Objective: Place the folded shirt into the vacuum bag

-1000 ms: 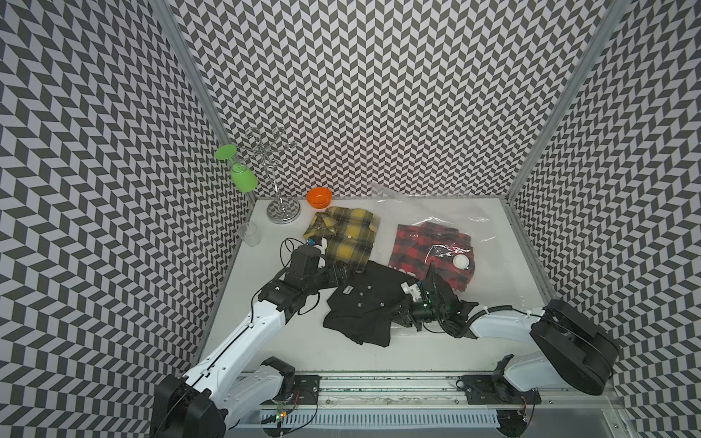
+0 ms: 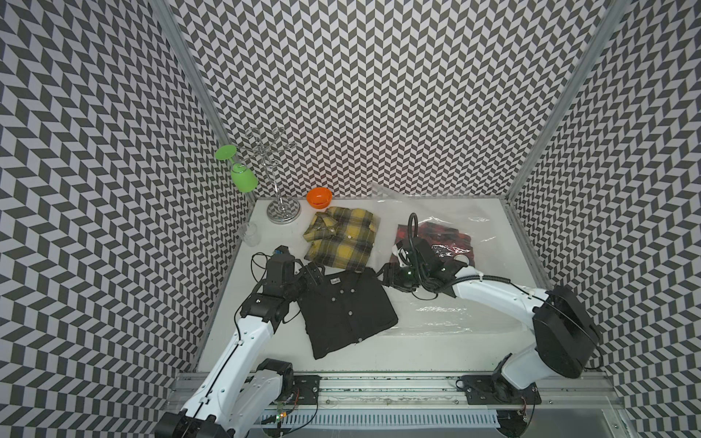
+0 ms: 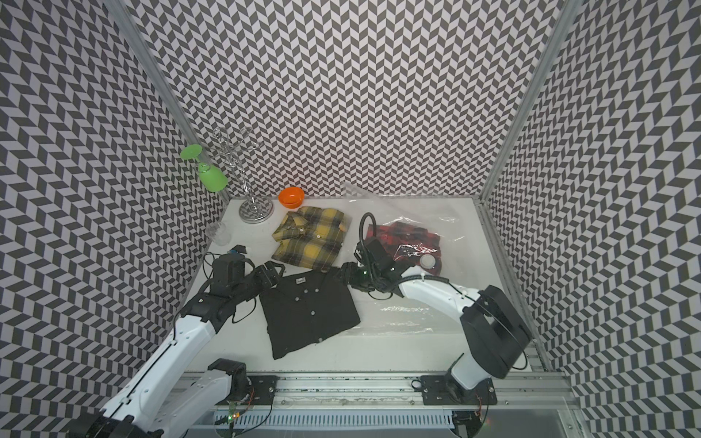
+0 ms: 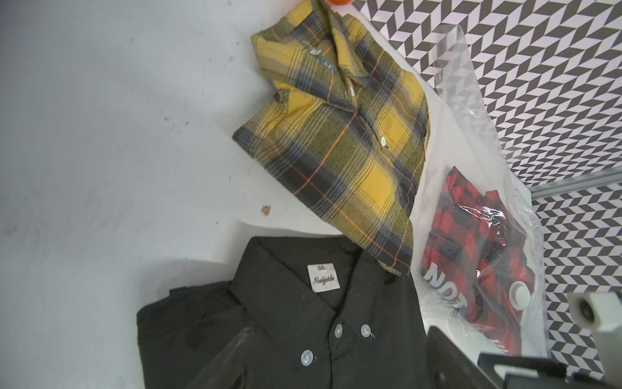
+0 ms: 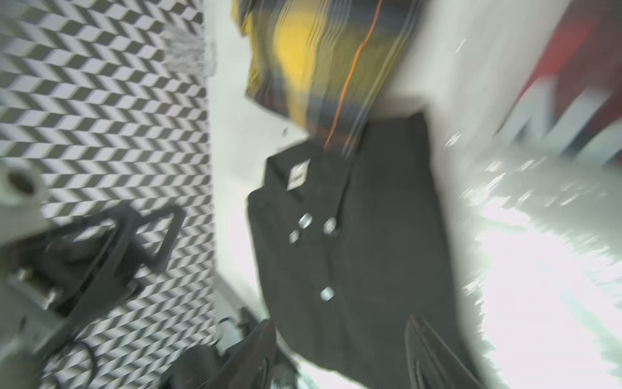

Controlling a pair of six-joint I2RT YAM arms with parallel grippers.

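A black shirt [image 2: 347, 314] lies folded, front up, at the front middle. Behind it is a yellow plaid shirt [image 2: 343, 237]. A clear vacuum bag [image 2: 460, 314] covers the right, with a red checked shirt [image 3: 409, 237] inside. My left gripper [image 2: 309, 272] hovers at the black shirt's back left, partly open, nothing seen between its fingers. My right gripper [image 2: 387, 274] is above the black shirt's back right corner, open and empty; its wrist view is blurred.
An orange bowl [image 2: 319, 197], a metal stand [image 2: 283, 210] with a green cup [image 2: 243, 177], and a clear glass [image 2: 250, 233] stand at the back left. The front edge is mostly clear.
The right gripper has moved up and back from the black shirt, which now lies flatter and further left. The left gripper moved left.
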